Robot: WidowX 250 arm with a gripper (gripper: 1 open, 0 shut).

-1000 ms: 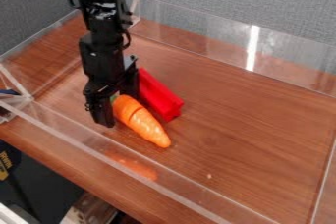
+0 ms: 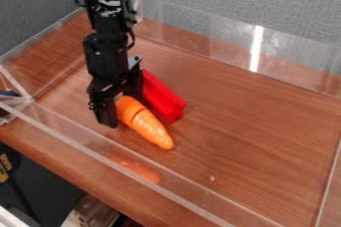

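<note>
The black arm hangs from the top left, its gripper (image 2: 112, 104) low over the wooden surface at the upper end of an orange carrot (image 2: 144, 123). The carrot lies diagonally, pointing toward the front right. A red block (image 2: 163, 98) lies just behind it, to the right of the gripper, partly hidden by the arm. Whether the fingers are shut on the carrot or only around its end I cannot tell.
Clear plastic walls (image 2: 229, 48) edge the wooden surface (image 2: 260, 146). The right half of the surface is free. A dark gap with some clutter lies beyond the front-left edge.
</note>
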